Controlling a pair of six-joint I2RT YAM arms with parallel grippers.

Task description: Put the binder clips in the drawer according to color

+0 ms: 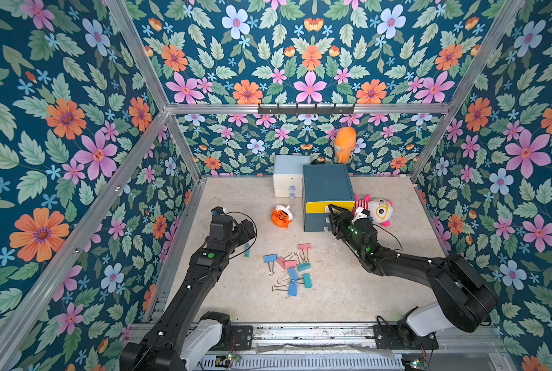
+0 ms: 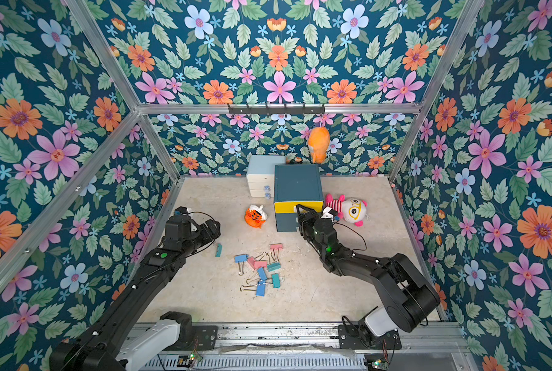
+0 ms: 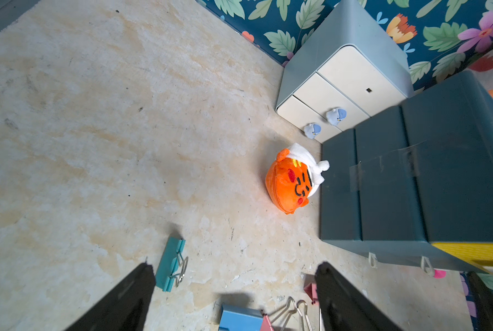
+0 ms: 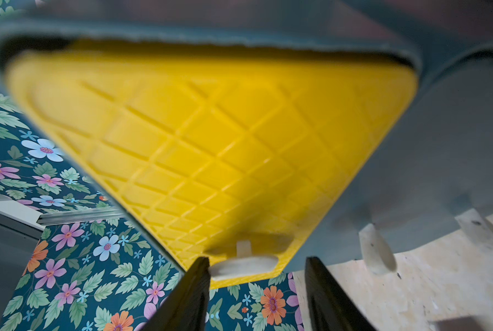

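Observation:
Several blue, pink and teal binder clips lie in a loose pile mid-table, among them a blue clip (image 2: pixel 241 257), a pink clip (image 2: pixel 276 246) and a teal clip (image 2: pixel 276 280). A separate teal clip (image 3: pixel 170 264) lies to the left, below my left gripper, which is open and empty. The dark blue cabinet (image 1: pixel 327 182) has a yellow top drawer (image 4: pixel 213 165), seemingly closed. Its white handle (image 4: pixel 243 267) appears between the parted fingers of my right gripper, close to the left finger, with a gap on the other side; contact cannot be told.
Two lower white handles, one of them a near handle (image 4: pixel 376 251), stick out from the cabinet front. An orange plush (image 1: pixel 281 216) sits left of the cabinet, a pink-and-white plush (image 1: pixel 381 211) right of it. Behind stands a small white drawer box (image 1: pixel 286 185).

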